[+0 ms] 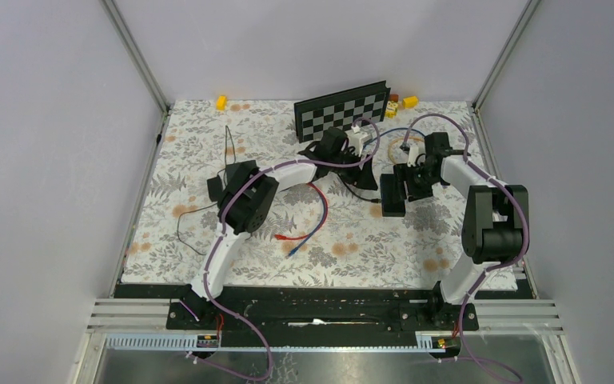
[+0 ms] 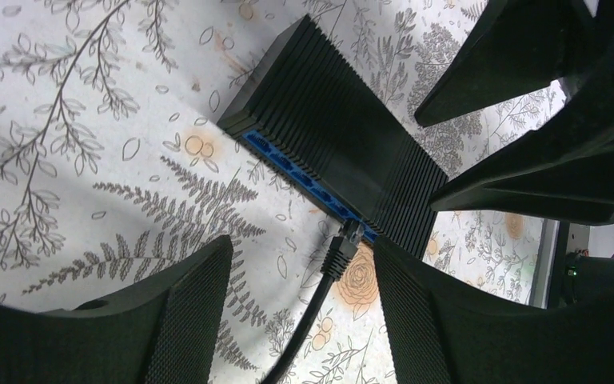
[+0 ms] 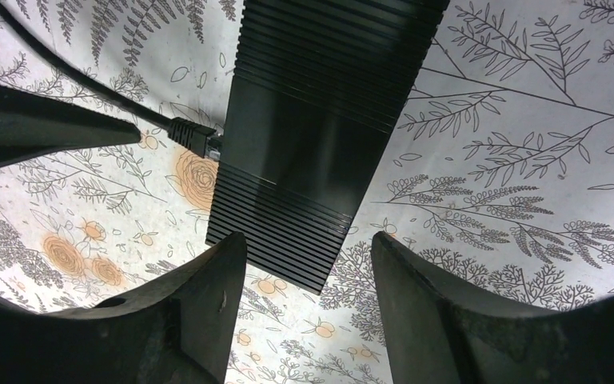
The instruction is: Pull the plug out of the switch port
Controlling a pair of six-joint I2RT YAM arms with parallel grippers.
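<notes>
The black ribbed switch lies flat on the patterned mat. In the left wrist view its blue port row faces the camera, and a black cable's plug sits in a port at one end. In the right wrist view the plug enters the switch's left side. My left gripper is open, its fingers either side of the cable near the plug, nothing held. My right gripper is open above the switch's ribbed end, nothing between its fingers; its fingers also show at the upper right of the left wrist view.
A checkered board leans at the back with yellow blocks beside it. Red and blue cables lie front-centre; thin cables lie at the left. The mat right of the switch is clear.
</notes>
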